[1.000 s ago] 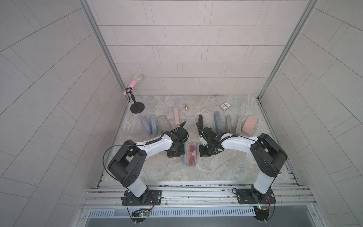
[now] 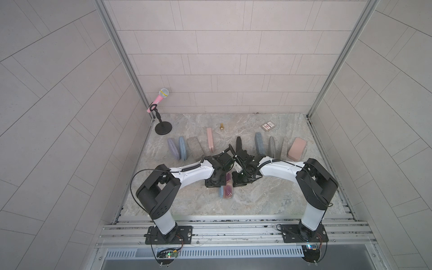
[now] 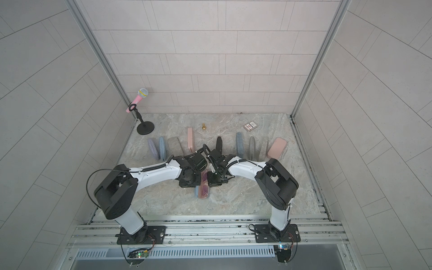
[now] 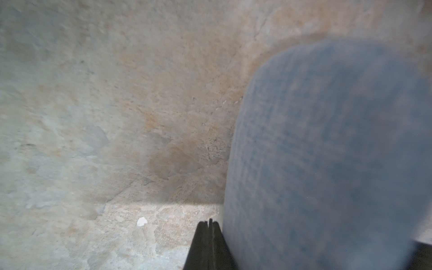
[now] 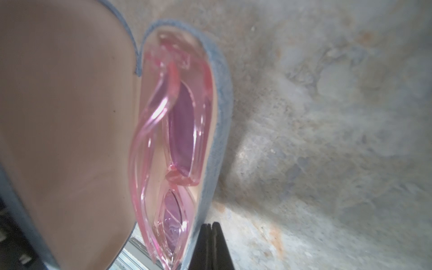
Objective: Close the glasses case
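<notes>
A blue fabric glasses case (image 5: 220, 117) stands part open between my two arms, its lid (image 5: 67, 112) raised on the left. Pink glasses (image 5: 180, 130) with purple lenses lie in its base. In the left wrist view the lid's blue outside (image 4: 324, 157) fills the right half, and my left gripper is shut beside it, nothing seen between the fingers. My right gripper is also shut and empty, its tips close against the base's right wall. From above, the arms cover much of the case, with the glasses (image 2: 228, 191) showing below them.
Several other glasses cases stand in a row behind the arms, among them a pink one (image 2: 210, 139) and a blue one (image 2: 259, 143). A pink microphone (image 2: 158, 99) on a black stand is at the back left. The front of the table is clear.
My left arm has moved right against the lid, which now leans farther over the base. The right arm has come left to the base's side.
</notes>
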